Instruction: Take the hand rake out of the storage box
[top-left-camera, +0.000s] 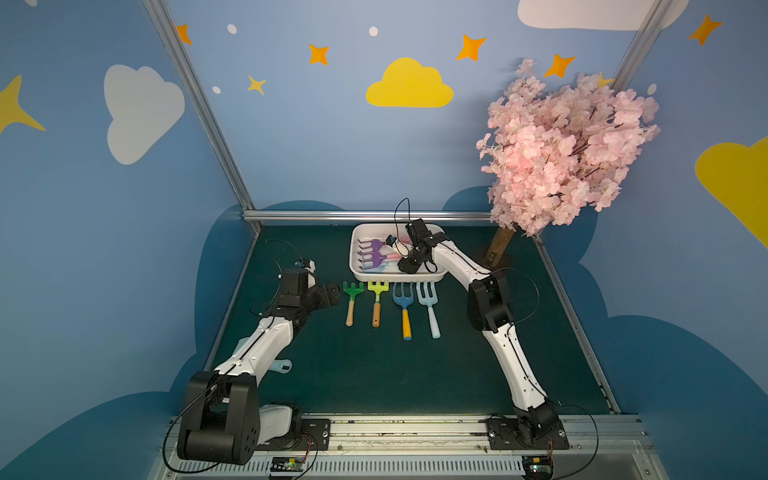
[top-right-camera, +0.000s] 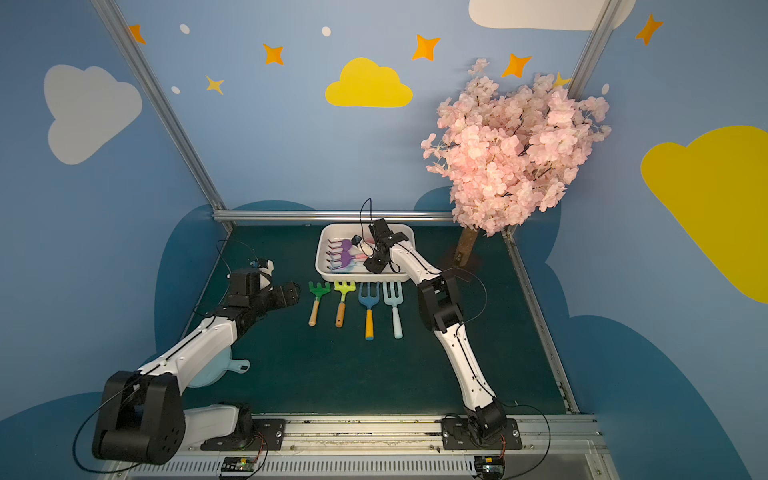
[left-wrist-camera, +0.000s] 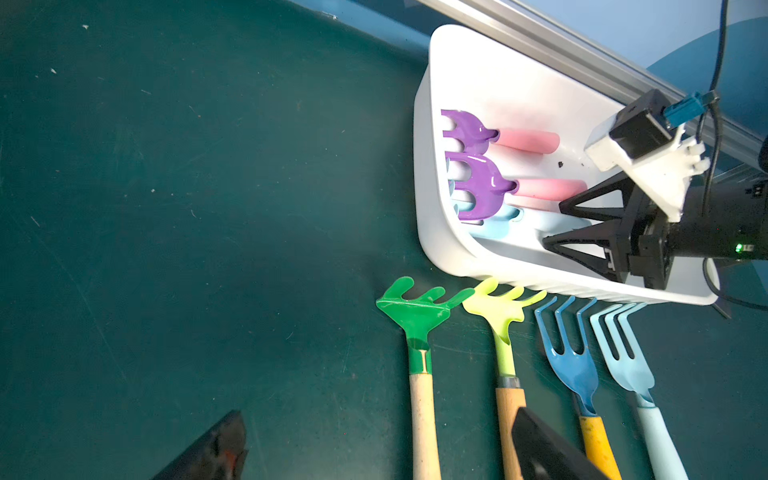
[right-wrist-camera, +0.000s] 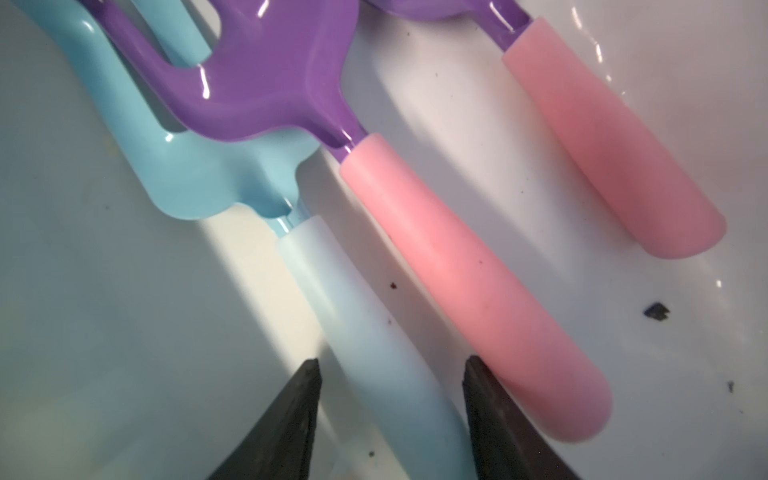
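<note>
The white storage box (left-wrist-camera: 432, 240) holds two purple rakes (left-wrist-camera: 484, 184) with pink handles (right-wrist-camera: 472, 288) and a light blue tool with a pale handle (right-wrist-camera: 360, 336). My right gripper is down inside the box, its fingers either side of the pale handle; whether they touch it I cannot tell. My left gripper stands open above the table, left of the tools outside the box, with nothing held.
Green (left-wrist-camera: 416, 320), yellow-green (left-wrist-camera: 500, 308), dark blue (left-wrist-camera: 572, 368) and light blue (left-wrist-camera: 632, 372) tools lie in a row before the box. A blossom tree (top-left-camera: 560, 160) stands back right. A light blue item lies on the table's left middle, partly under my left arm.
</note>
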